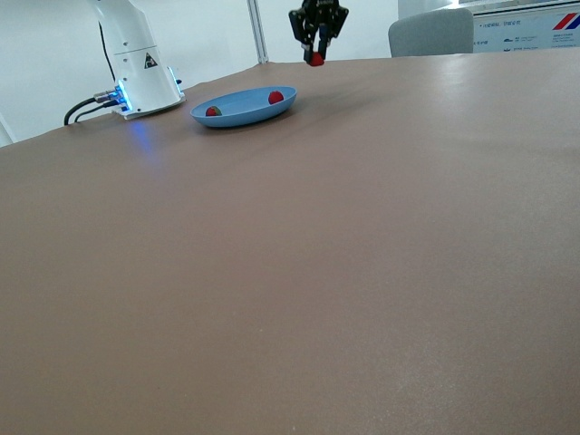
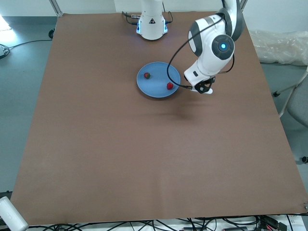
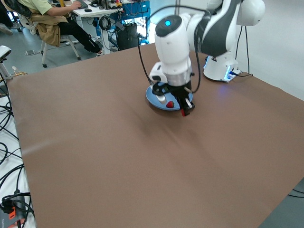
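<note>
My gripper hangs above the table beside the blue plate, shut on a red strawberry that shows at its tips in the top and right views. In the left view the gripper is seen from above and its tips are hidden. Two more strawberries lie on the plate, one near the far left and one toward the right. In the right view one strawberry shows on the plate, partly behind the gripper.
The brown table is clear in front of and around the plate. The white robot base stands at the back with cables. A grey chair is beyond the right edge, and cables run along another edge.
</note>
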